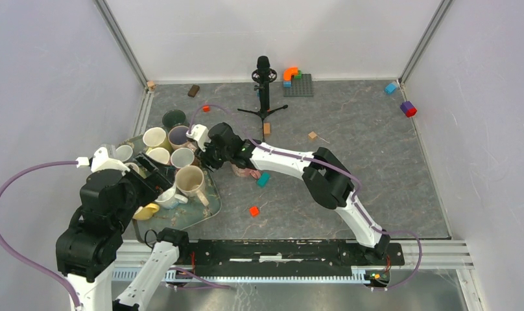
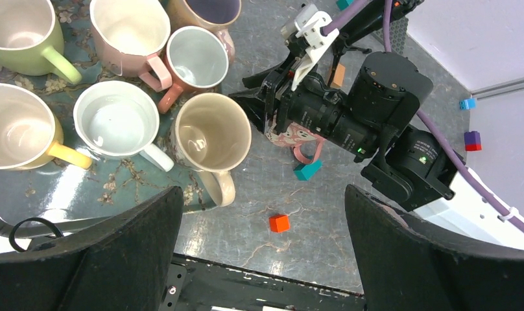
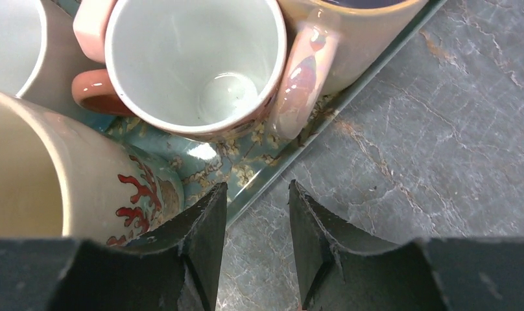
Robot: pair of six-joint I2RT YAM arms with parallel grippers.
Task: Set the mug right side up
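Note:
The pink mug (image 2: 285, 137) with a white pattern lies under my right arm beside the tray, largely hidden; its handle points toward the near side in the left wrist view. My right gripper is low over the tray's edge, fingertips a little apart; whether anything is held lower between its fingers is unclear. My left gripper stands open and empty above the near end of the tray.
A metal tray (image 1: 201, 217) full of mugs occupies the left side. Small blocks (image 1: 253, 211) are scattered about, and a black stand (image 1: 263, 97) is at the back. The floor's right half is mostly clear.

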